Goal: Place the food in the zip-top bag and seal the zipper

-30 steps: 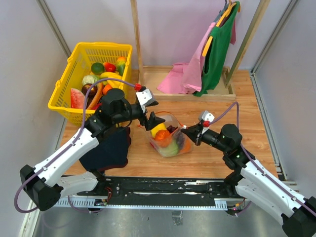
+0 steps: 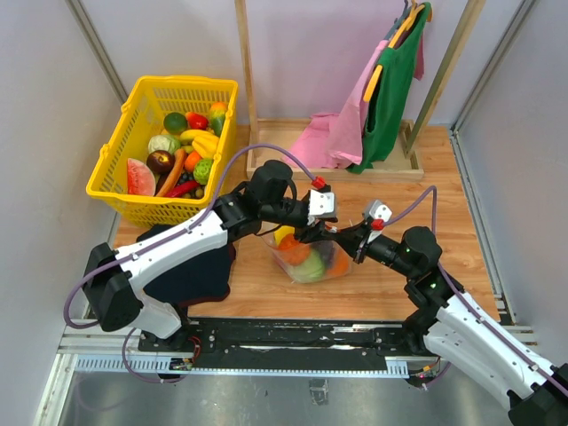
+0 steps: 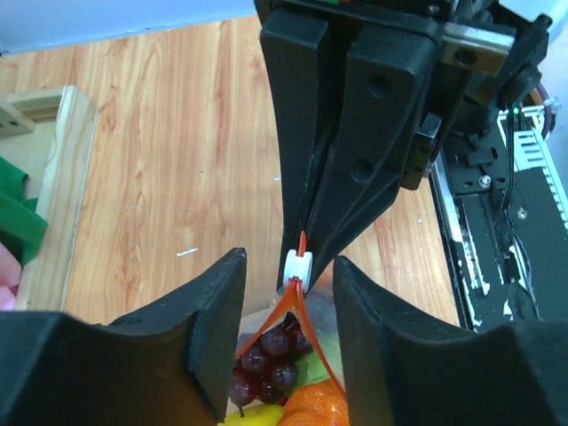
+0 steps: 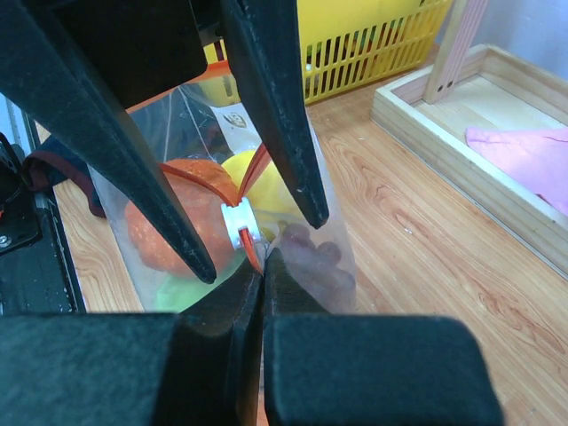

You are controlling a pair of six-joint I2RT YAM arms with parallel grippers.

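The clear zip bag (image 2: pixel 306 262) stands on the table with food inside. Through its plastic show an orange fruit (image 3: pixel 315 406), dark grapes (image 3: pixel 271 364) and something yellow (image 4: pixel 266 186). A white slider (image 3: pixel 297 269) sits on the orange zipper strip (image 3: pixel 286 306) at the bag's corner. My right gripper is shut, the strip's end pinched at its fingertips just beyond the slider. My left gripper is part open, one finger on each side of the slider, with gaps between its pads and the slider.
Behind on the left is a yellow basket (image 2: pixel 106 173) full of produce. A wooden rack (image 2: pixel 266 160) with pink and green cloths stands at the back. Dark cloth (image 2: pixel 191 280) lies left of the bag; table right of it is bare.
My left gripper has come right, from the bag's left side to the slider beside my right gripper. The right arm has shifted slightly.
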